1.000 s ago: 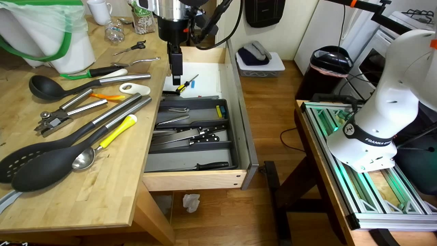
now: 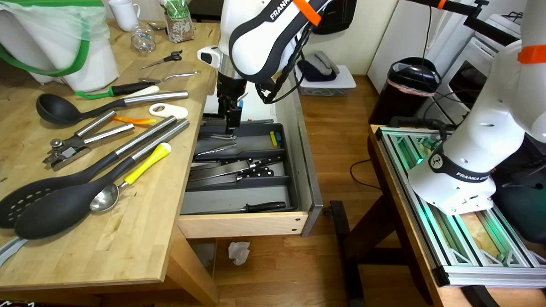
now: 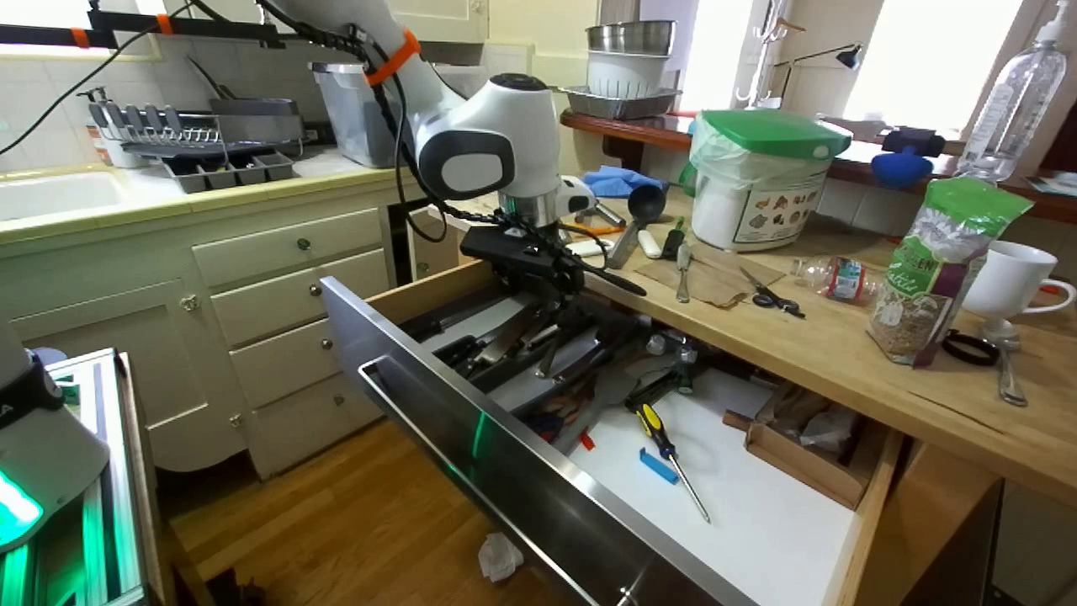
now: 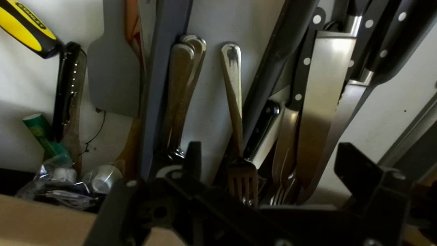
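Observation:
Over the open drawer hangs my gripper [image 2: 231,127], pointing down at the dark organizer tray [image 2: 292,184]. Its two black fingers stand wide apart in the wrist view, open, with nothing held between them. Below and between them lie at least two forks, tines toward the gripper, and several knives including a broad-bladed one [image 4: 326,86]. Two metal handles [image 4: 180,78] lie side by side left of the forks, near the left finger [image 4: 193,160]. How high the fingertips are above the cutlery is hard to tell.
A yellow-black screwdriver [image 3: 656,433] and a blue piece [image 3: 658,465] lie in the drawer's white section. The counter [image 2: 128,220] beside the drawer holds a ladle [image 2: 61,110], large spoons and scissors. The steel drawer front [image 3: 485,434] and tray dividers bound the space.
In exterior view 1 the arm has swung nearer and lower, and my gripper has moved from above the white section to the tray's far end. The cutlery looks unmoved.

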